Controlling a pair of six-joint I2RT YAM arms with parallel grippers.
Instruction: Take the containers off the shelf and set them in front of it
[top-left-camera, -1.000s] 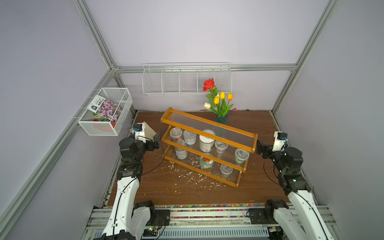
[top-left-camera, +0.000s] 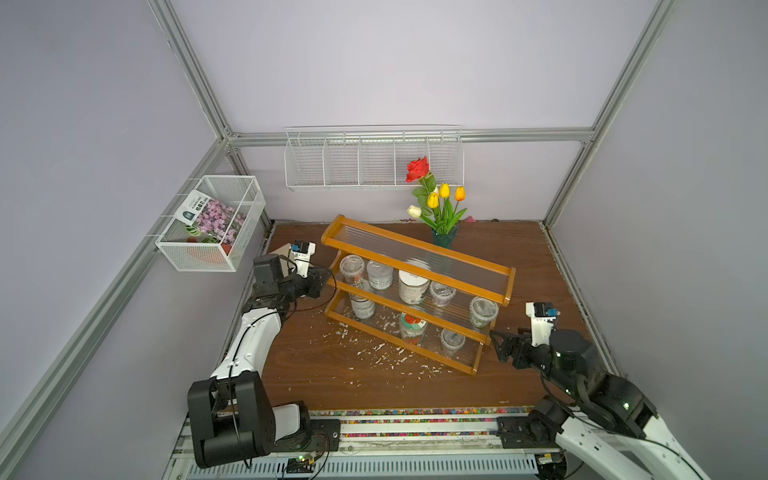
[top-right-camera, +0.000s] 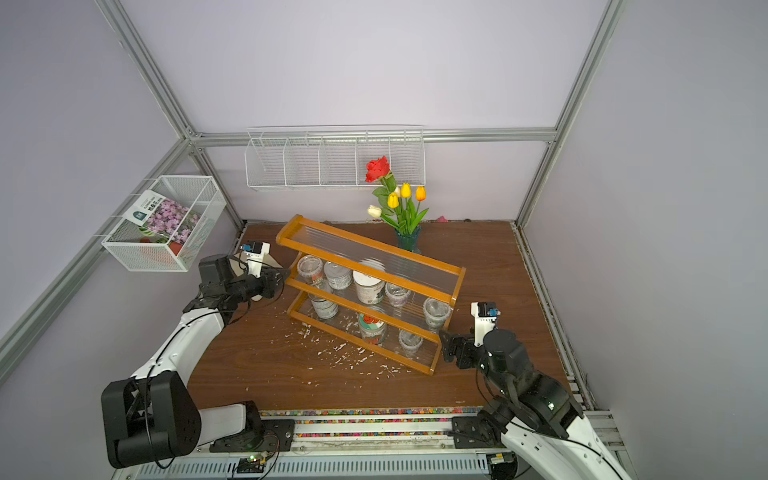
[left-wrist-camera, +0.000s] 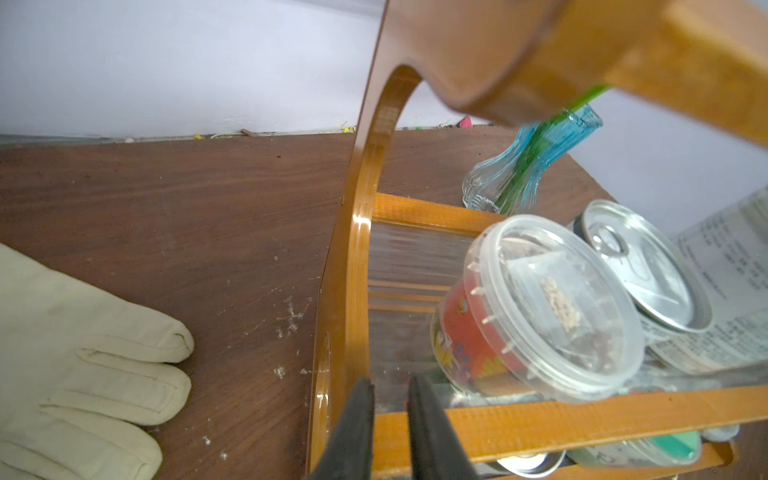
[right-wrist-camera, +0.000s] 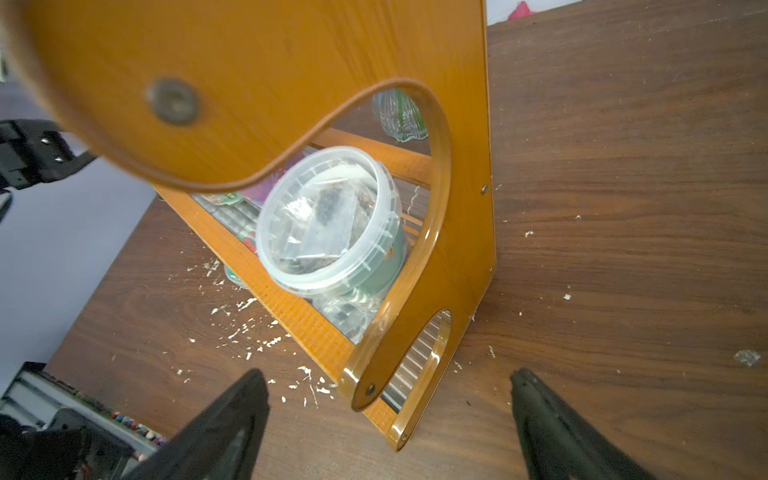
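A wooden rack (top-left-camera: 497, 272) holds lidded tubs and cans on two shelves. My left gripper is at its left end, fingertips by the upper shelf's front rail, close to a clear-lidded tub (left-wrist-camera: 560, 312) with a red label; its fingers stand a small gap apart with nothing seen between them. At the rack's right end, my right gripper is open, facing a clear tub (right-wrist-camera: 320, 224) with packets inside, behind the curved side panel. Which of the tubs is the seed jar I cannot tell for sure.
A beige glove (left-wrist-camera: 88, 368) lies left of the rack. A vase of flowers (top-left-camera: 442, 234) stands behind it. Wire baskets (top-left-camera: 372, 160) hang on the walls. Pale scraps litter the table in front; the table's right side is clear.
My left gripper has swung rightward toward the rack's left end. My right gripper has come down toward the front and left, to the rack's right front corner. The rack stands unchanged.
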